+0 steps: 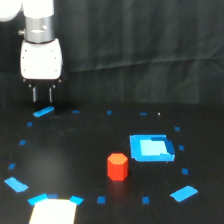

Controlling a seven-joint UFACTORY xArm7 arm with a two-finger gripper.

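A red six-sided block (pixel 117 167) stands on the black table, right of centre toward the front. Behind it and to the right lies a flat blue square (pixel 136 154) with a whitish patch (pixel 153 147) in its middle. My gripper (pixel 42 97) hangs at the back left, pointing down, far from both. Its two thin dark fingers stand apart, with nothing visible between them.
Blue tape pieces mark the table, including a strip (pixel 43 112) just below the gripper and others at left (pixel 16 185) and right (pixel 184 193). A bright cream object (pixel 53 212) is cut off at the front edge. The left middle is clear.
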